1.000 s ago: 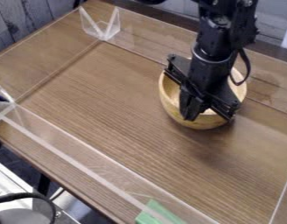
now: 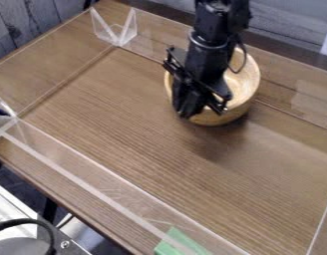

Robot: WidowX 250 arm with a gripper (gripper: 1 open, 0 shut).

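Observation:
My black gripper (image 2: 193,95) reaches down from the top of the camera view into a round, light wooden bowl (image 2: 239,85) on the wooden table (image 2: 140,169). Its fingers are at the bowl's left side, over its inside and rim. The gripper looks shut; whether anything is between the fingertips is hard to see. The arm hides much of the bowl.
A clear acrylic piece (image 2: 115,30) stands at the back left. A green patch (image 2: 179,242) lies at the front edge, by clear strips along the table's border. The middle and right of the table are clear.
My gripper has moved left, and the bowl has moved with it. The bowl has shifted slightly left and up in the view.

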